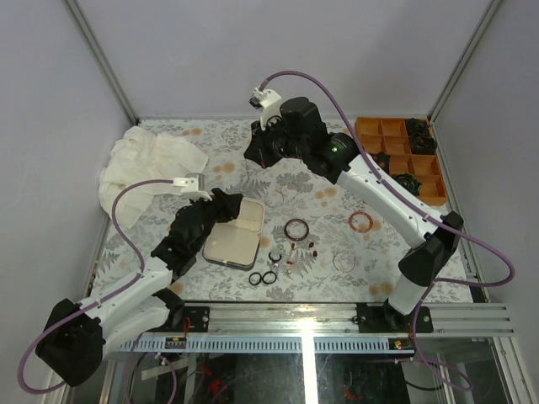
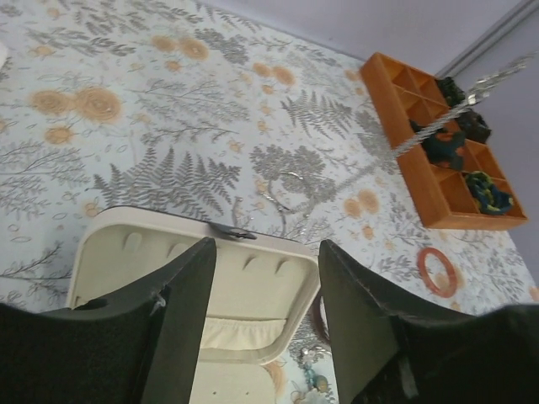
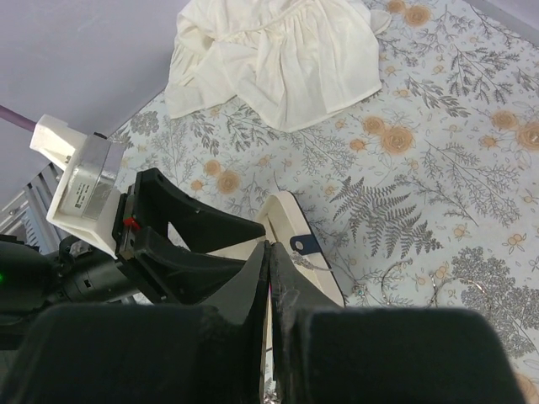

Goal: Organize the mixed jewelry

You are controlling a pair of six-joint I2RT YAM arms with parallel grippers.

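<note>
An open cream jewelry case (image 1: 232,244) lies left of centre. My left gripper (image 1: 232,206) hovers at its left upper part, fingers open, nothing between them in its wrist view. My right gripper (image 1: 261,153) is shut high above the case's back; a thin silver chain hangs at its tips, seen in the left wrist view. Loose jewelry lies right of the case: a dark bangle (image 1: 296,239), black rings (image 1: 269,278), small pieces and a red bangle (image 1: 360,230).
An orange compartment organizer (image 1: 429,185) with dark items sits at the back right. A white cloth (image 1: 143,168) lies at the back left. The table's front middle and right have some free room.
</note>
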